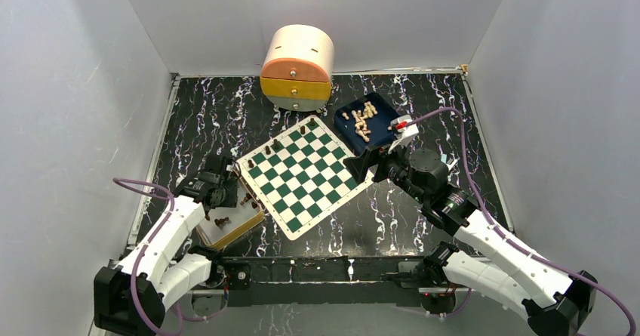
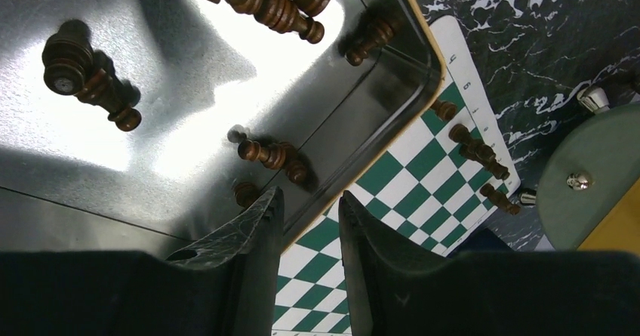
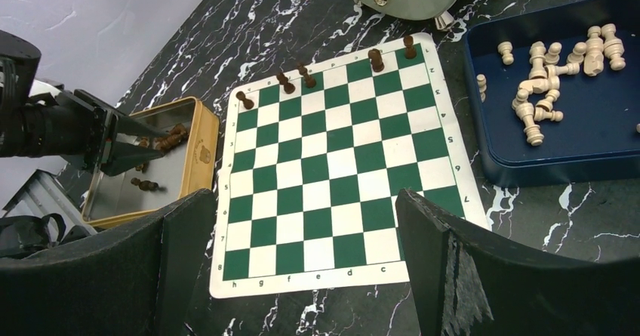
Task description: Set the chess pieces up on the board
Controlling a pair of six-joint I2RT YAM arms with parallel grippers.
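My left gripper hangs over the shallow box (image 1: 239, 234) of dark wooden chess pieces, its fingers part open, nothing visible between them. Several dark pieces lie in the box, among them one (image 2: 113, 102) at left in the left wrist view. The green-and-white chessboard (image 3: 327, 208) lies beside the box, several dark pieces standing along its far edge, including one (image 3: 376, 60). Light pieces (image 3: 528, 117) lie in a navy tray (image 3: 562, 170). My right gripper is open above the board's near side, empty.
A drawer cabinet (image 1: 296, 57) with orange and yellow drawers stands at the back, behind the board. Grey walls enclose the black marble table (image 1: 377, 230), which is bare in front of the board at right.
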